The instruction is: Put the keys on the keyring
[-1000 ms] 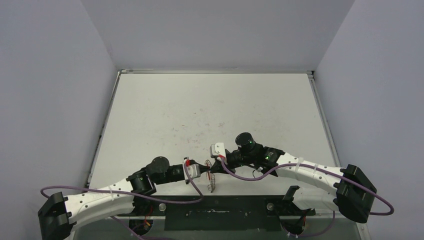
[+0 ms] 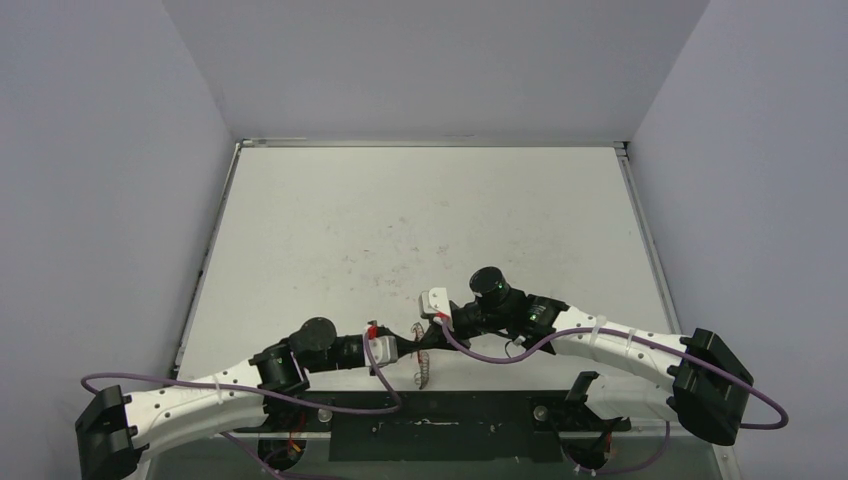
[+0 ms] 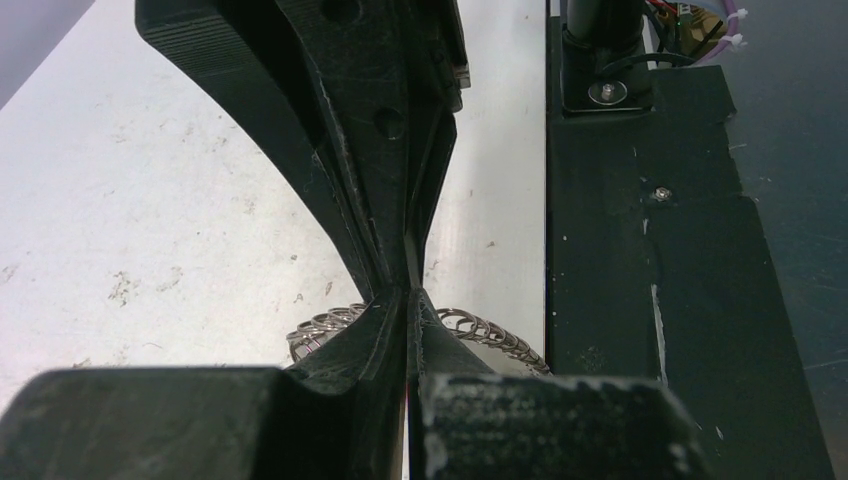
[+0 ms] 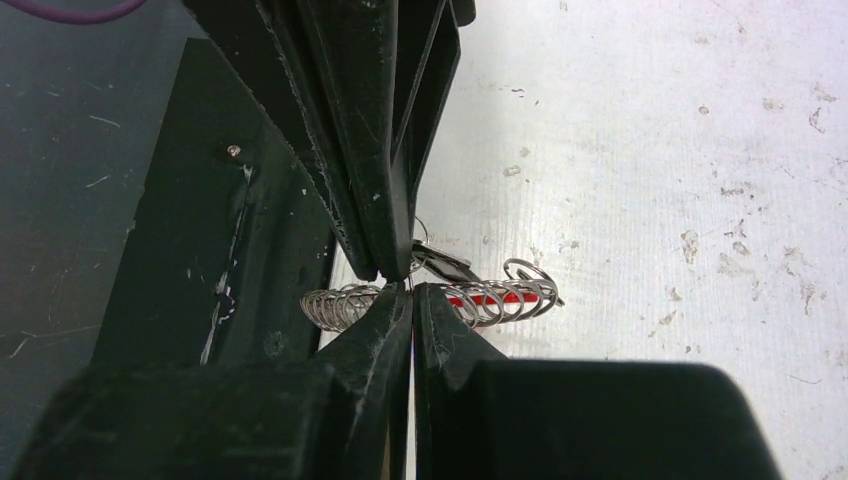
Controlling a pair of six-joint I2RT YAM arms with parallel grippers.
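Observation:
Both grippers meet tip to tip over the front of the table, my left gripper (image 2: 416, 345) and my right gripper (image 2: 428, 341). A metal coil (image 4: 498, 302) with a red strip (image 4: 512, 298) inside it passes by the fingertips in the right wrist view. Just above that coil shows a small flat silver piece (image 4: 447, 264), perhaps a key or clasp, with a thin wire loop beside it. In the left wrist view the coil (image 3: 492, 333) appears on both sides of the shut fingers. Whatever thin part lies between either pair of tips is hidden.
The white table (image 2: 430, 220) is bare behind the arms. A black plate (image 2: 445, 425) borders its front edge. A purple cable (image 2: 560, 337) runs along the right arm, and another (image 2: 240, 382) along the left.
The right arm and the coil look almost unchanged.

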